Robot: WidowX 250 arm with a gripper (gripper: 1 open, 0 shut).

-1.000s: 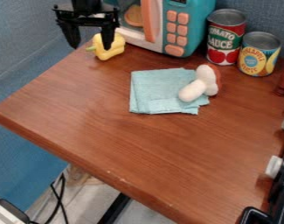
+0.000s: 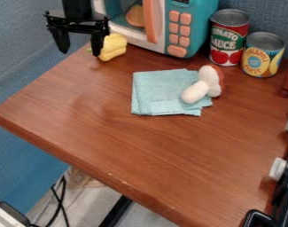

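Observation:
The black gripper point(image 2: 80, 43) is at the top left, its two fingers spread apart above the table's back left corner. A yellow toy point(image 2: 111, 48) lies just beside and partly behind the right finger; I cannot tell whether they touch. A white, mushroom-like toy point(image 2: 200, 88) rests on a folded light blue cloth point(image 2: 157, 91) near the middle right of the table.
A teal toy microwave point(image 2: 188, 22) stands at the back. Right of it are a tomato sauce can point(image 2: 228, 40) and a yellow can point(image 2: 262, 57). A black object point(image 2: 276, 204) lines the right edge. The table's front left point(image 2: 122, 151) is clear.
The gripper has shifted slightly left and down over the last second, beside the yellow toy. The other things have not visibly moved.

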